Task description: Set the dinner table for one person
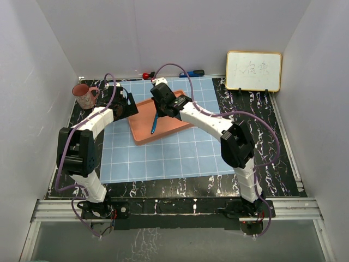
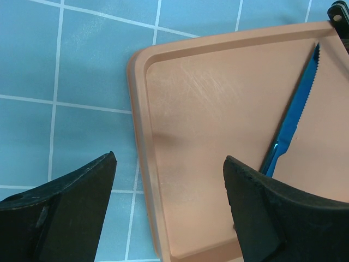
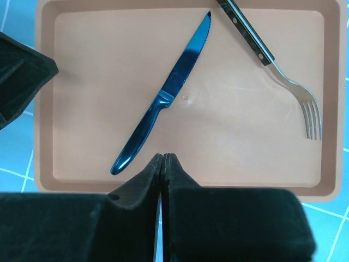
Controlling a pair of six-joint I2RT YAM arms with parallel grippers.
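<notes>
A blue knife (image 3: 163, 99) lies diagonally on the floor of the pinkish tray (image 3: 92, 103). My right gripper is above the tray's near side, its fingertips together with nothing between them; the knife's handle end is just beyond them, to the left. A fork with a black handle (image 3: 248, 34) rests in the tray, tines toward the right wall. At the tray's left wall, my left gripper stands open, the tray's rim passing below the gap and the knife (image 2: 294, 112) to the right of its fingers.
A patterned mug (image 1: 85, 96) stands at the back left beside the left arm. At the rear edge are a red-and-black item (image 1: 148, 76) and a blue-handled tool (image 1: 192, 73). The front of the blue tiled mat (image 1: 163, 158) is bare.
</notes>
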